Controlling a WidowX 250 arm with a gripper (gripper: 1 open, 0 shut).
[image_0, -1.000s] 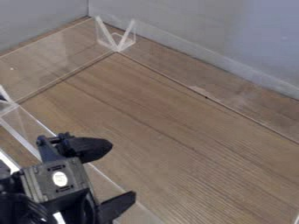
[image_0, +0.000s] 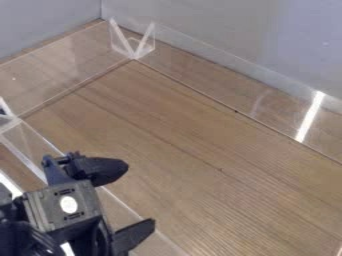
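Observation:
My black gripper (image_0: 118, 205) fills the lower left of the camera view, low over a light wooden floor (image_0: 201, 170). Its two dark fingers stand apart, one upper and one lower, with bare floor showing between their tips and no object held.
Clear acrylic edging with an upright V-shaped bracket (image_0: 132, 42) lies along the back left, and more clear plastic runs along the left side. Pale walls (image_0: 241, 40) close off the back. The middle and right of the floor are empty.
The gripper stays in place. A bright streak of reflected light at the back right has appeared over the last second.

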